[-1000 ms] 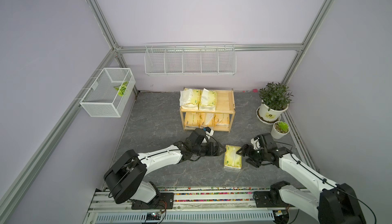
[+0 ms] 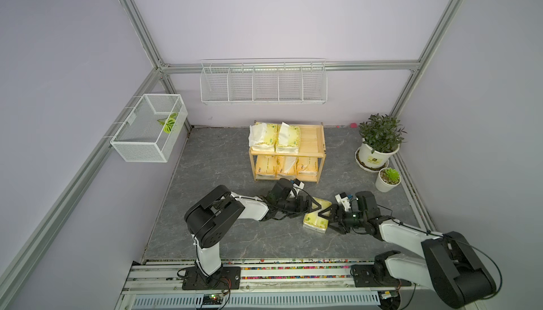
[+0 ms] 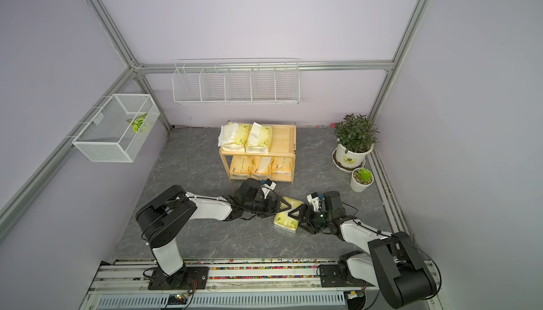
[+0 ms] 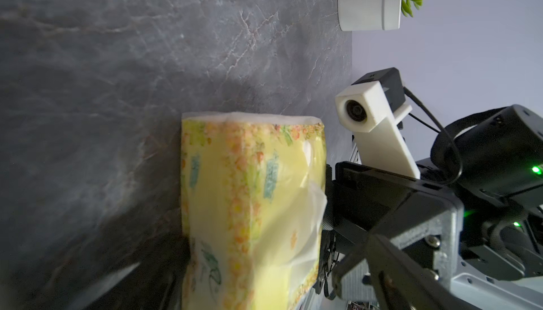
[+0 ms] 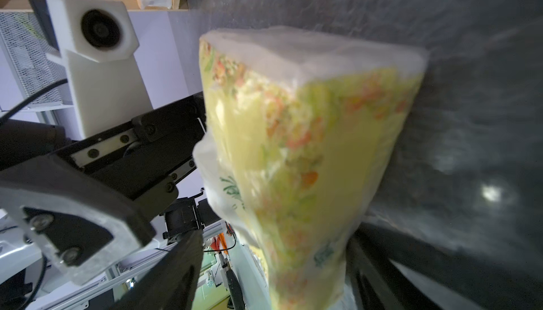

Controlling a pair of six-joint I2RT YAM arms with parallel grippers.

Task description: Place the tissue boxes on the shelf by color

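A yellow tissue pack [image 2: 315, 223] lies on the table before the shelf, turned slightly askew. My left gripper [image 2: 312, 204] reaches it from the left and my right gripper [image 2: 327, 219] from the right. Both stand open, with the pack's ends between their fingers. Close up, the pack [image 4: 249, 197] fills the middle of the left wrist view; it likewise fills the right wrist view [image 5: 305, 157]. The wooden shelf [image 2: 312, 137] carries two yellow packs [image 2: 263, 137] on its upper level, bare at the right. Below stand three orange packs [image 2: 266, 166].
A large potted plant [image 2: 377, 137] and a small succulent pot [image 2: 387, 180] stand at the right. White wire baskets hang on the back wall [image 2: 263, 85] and left wall. The table is clear at the left.
Both arms have closed in on the pack from either side, my right gripper moving left onto it. The pack has shifted left and turned a little.
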